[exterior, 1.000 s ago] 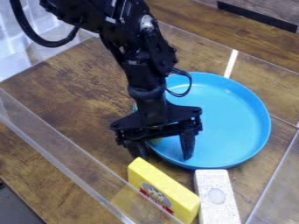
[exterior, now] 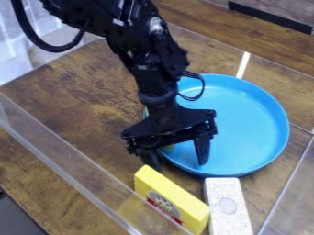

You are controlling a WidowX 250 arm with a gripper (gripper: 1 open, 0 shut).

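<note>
My black gripper (exterior: 172, 147) hangs low over the left edge of a blue plate (exterior: 255, 128), its fingers apart. One finger reaches down outside the plate, the other over the plate's inside. Something small and greenish is mostly hidden behind the gripper at the plate's left side; I cannot tell what it is.
A yellow box (exterior: 170, 200) and a white speckled block (exterior: 227, 207) lie at the front, just below the plate. The wooden surface (exterior: 61, 110) is bare at the left. Clear panels border the front left and right.
The blue plate has shifted very slightly to the right. The gripper has barely moved.
</note>
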